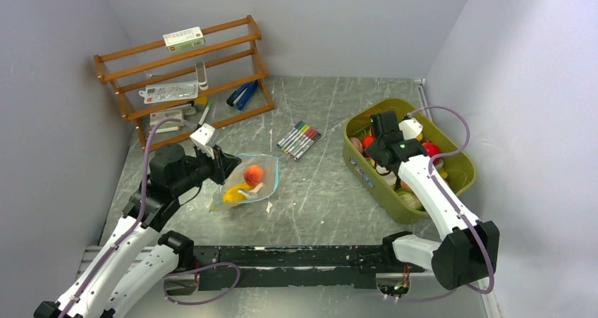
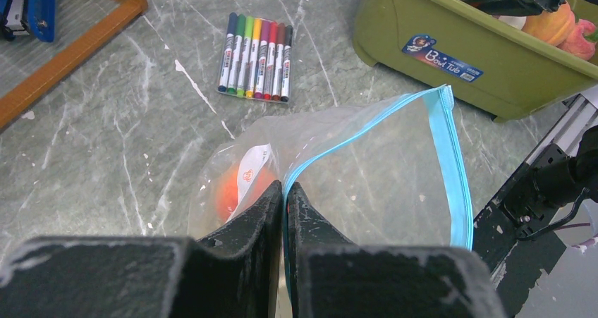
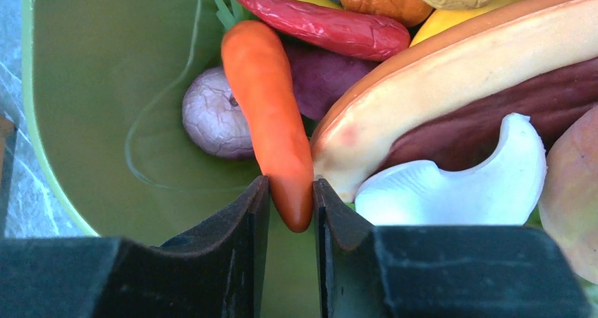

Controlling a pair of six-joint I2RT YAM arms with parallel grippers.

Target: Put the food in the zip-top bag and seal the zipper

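Inside the green bin, my right gripper is shut on the tapered end of an orange carrot (image 3: pixel 262 85), whose leafy top still rests among the other food. My left gripper is shut on the blue-edged rim of the clear zip top bag (image 2: pixel 374 170), whose mouth gapes to the right. Through the film show an orange-red round piece (image 1: pixel 254 175) and a yellow piece (image 1: pixel 238 192); a white one lies beside them. In the top view the right arm hides only part of the carrot.
Several play foods fill the green bin (image 2: pixel 423 64), with a hot dog (image 3: pixel 451 57), a red chili (image 3: pixel 324 27) and a white curved piece (image 3: pixel 458 191) close to the carrot. Markers (image 1: pixel 299 140) lie between bag and bin. A wooden rack (image 1: pixel 183 64) stands back left.
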